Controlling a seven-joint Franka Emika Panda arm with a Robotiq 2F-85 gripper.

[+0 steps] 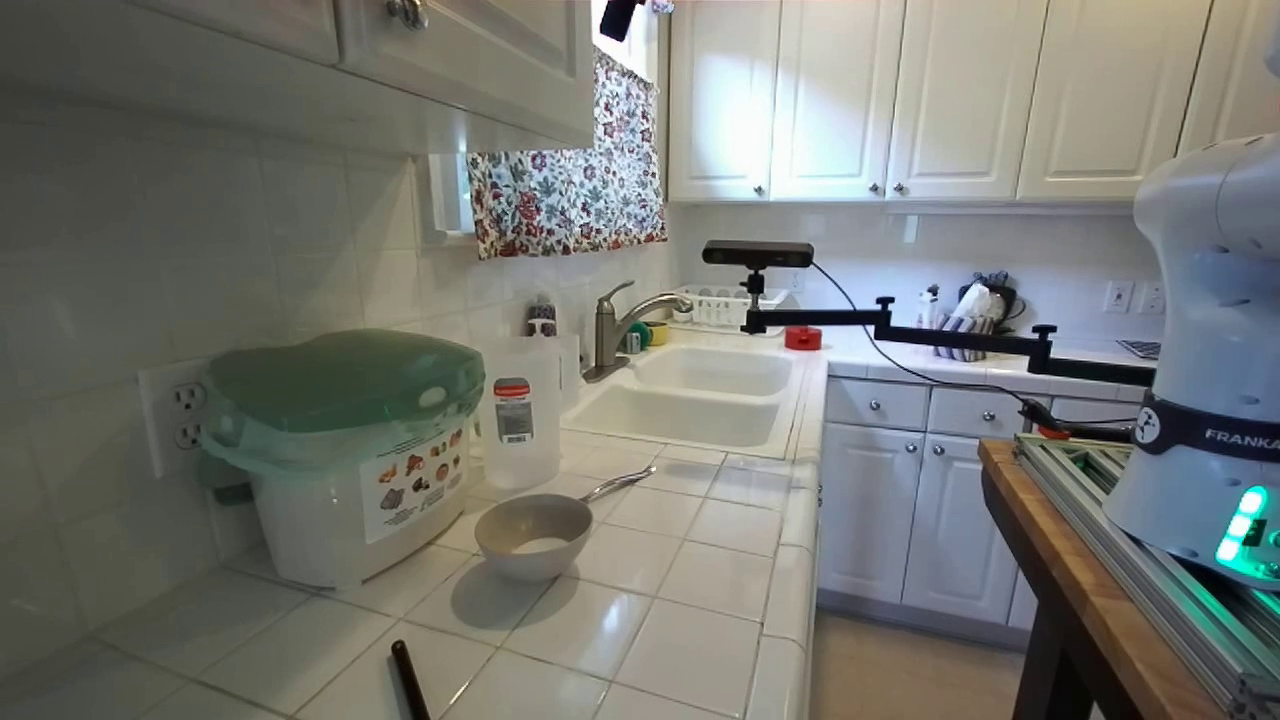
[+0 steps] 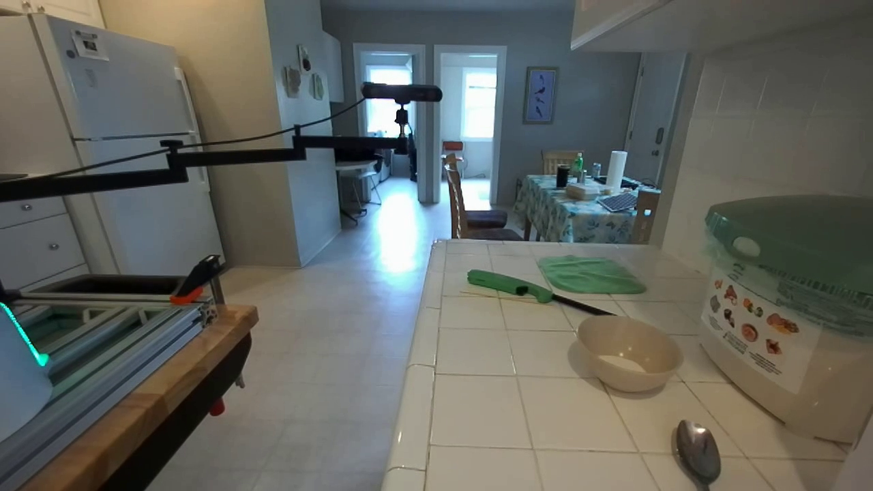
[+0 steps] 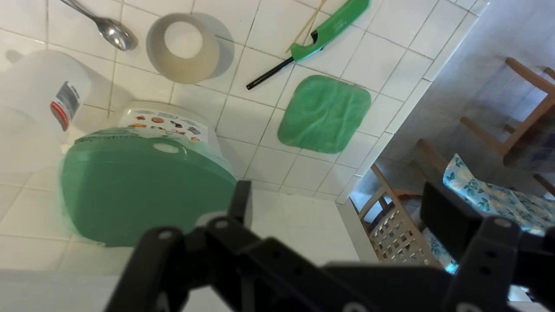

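Observation:
My gripper stands open high above the counter, its two black fingers wide apart with nothing between them. From the wrist view I look down on a beige bowl, with a metal spoon lying to its left. A green lighter with a black tip rests to the bowl's right. Below that, a green cloth lies flat on the tiles. In the second exterior view, the same bowl sits between the lighter and the spoon. Only a black fingertip shows at the top of the first exterior view.
A white bin with a green lid stands against the tiled wall, beside a translucent bottle. Beyond them are the faucet and the double sink. Upper cabinets overhang the counter. Tiles along the front edge are clear.

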